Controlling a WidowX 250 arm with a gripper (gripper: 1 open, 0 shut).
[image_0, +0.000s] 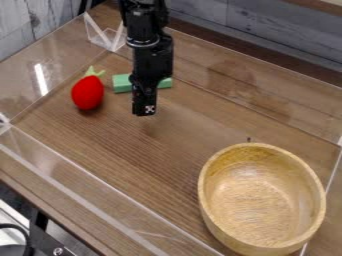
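Observation:
My gripper (146, 107) hangs over the wooden table in the upper middle of the camera view, black, its fingers close together and pointing down, with nothing visible between them. A green block (122, 82) lies just behind it, partly hidden by the arm. A red object with a green top (87, 93), like a vegetable, lies to the left of the gripper.
A large pale yellow bowl (261, 235) sits at the front right. The middle and back right of the wooden table (194, 145) are clear. A clear plastic piece stands at the back left.

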